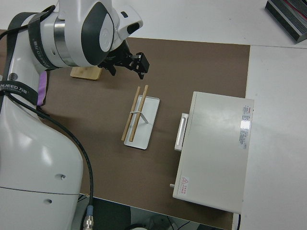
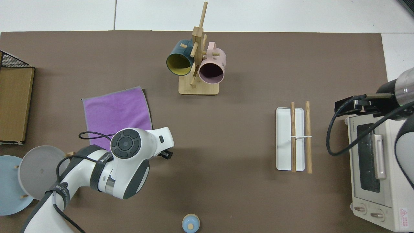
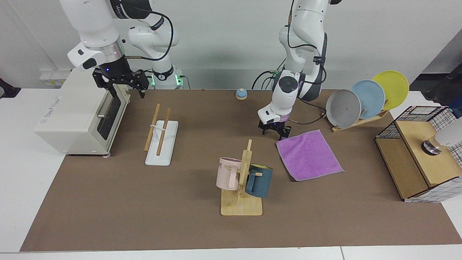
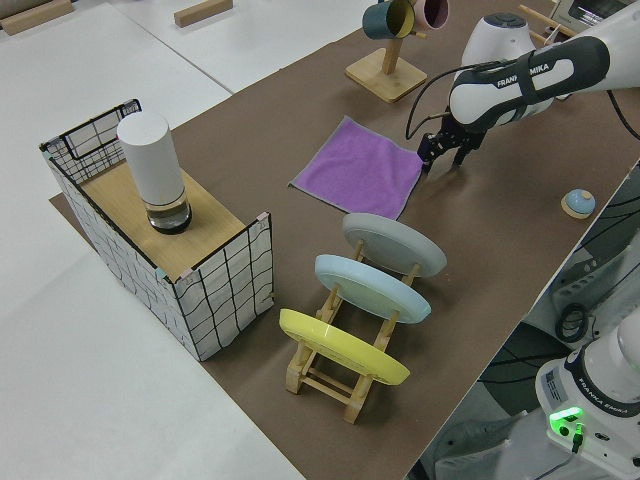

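A pink mug (image 2: 212,66) and a blue mug (image 2: 179,58) hang on a wooden stand (image 2: 198,87). My left gripper (image 4: 447,140), at the end of the white arm, hovers near the purple cloth (image 2: 116,108); whether it is open or shut is hard to tell. My right gripper (image 1: 136,67) is above the white toaster oven (image 2: 370,190), by the wooden rack on a white base (image 2: 283,139); whether it is open cannot be made out.
A plate rack with grey (image 4: 395,240), blue and yellow plates stands beside a wire-and-wood shelf (image 4: 200,220). A small blue puck (image 2: 190,226) lies near the edge. The middle of the mat is clear.
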